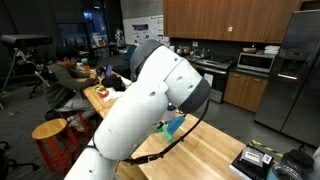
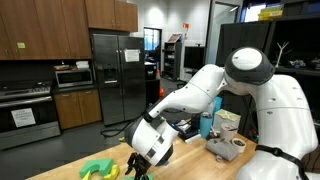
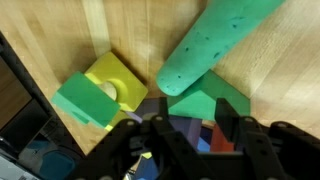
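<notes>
In the wrist view my gripper has its dark fingers apart over a cluster of toy blocks. A green block (image 3: pixel 212 97) lies just beyond the fingertips. Purple, blue and red surfaces show between the fingers; whether any of them is touched cannot be told. A long teal-green piece (image 3: pixel 215 42) stretches from the middle toward the top right. To the left, a yellow block (image 3: pixel 118 78) stands against a green block (image 3: pixel 86 99). From the second exterior side, the gripper (image 2: pixel 138 168) is low at the table, close to green pieces (image 2: pixel 97 166).
The wooden table (image 1: pixel 205 155) has clear room on its right side. Farther along stand a dark canister (image 1: pixel 296 162) and a small box (image 1: pixel 250 160). In the other exterior view, a dark-lidded blue container (image 2: pixel 207 126) and a black box (image 2: pixel 238 145) sit at the right. A person (image 1: pixel 66 82) sits behind.
</notes>
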